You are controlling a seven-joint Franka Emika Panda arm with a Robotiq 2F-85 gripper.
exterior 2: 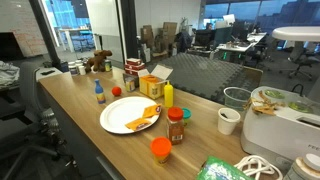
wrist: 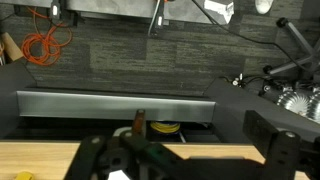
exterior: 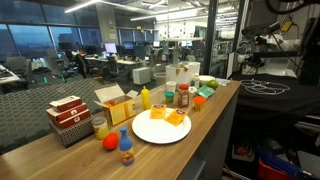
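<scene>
In the wrist view my gripper is open, its dark fingers (wrist: pixel 262 132) wide apart with nothing between them. It hangs over the table's edge, with floor below. On the wooden table a white plate (exterior: pixel 157 128) bears orange pieces (exterior 2: pixel 150 112). Beside the plate stand a blue bottle (exterior: pixel 126 150) and a round red item (exterior: pixel 111 142). A yellow bottle (exterior 2: pixel 168 96), an open cardboard box (exterior 2: pixel 155 79), a red-lidded jar (exterior 2: pixel 175 127) and an orange cup (exterior 2: pixel 161 149) are nearby. Neither exterior view shows the fingers clearly.
Red boxes (exterior: pixel 68 111) and a can (exterior: pixel 100 127) stand at one end of the table. White cups (exterior 2: pixel 228 121), a green item (exterior 2: pixel 220 170) and a white bin (exterior 2: pixel 280 130) crowd the other. An orange cable (wrist: pixel 45 42) lies on the floor.
</scene>
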